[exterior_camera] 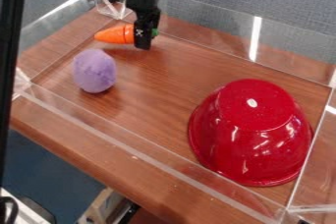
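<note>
My black gripper (pixel 141 33) reaches down at the back left of the tray, over an orange carrot (pixel 113 34) with a green end. Its fingers are at the carrot's right part, but whether they are closed on it is too small and dark to tell. A purple ball-like object (pixel 94 70) lies nearer, to the left, and a large red upturned bowl (pixel 250 130) stands on the right.
Clear low walls surround the wooden surface (pixel 157 100). The middle, between the purple object and the red bowl, is free.
</note>
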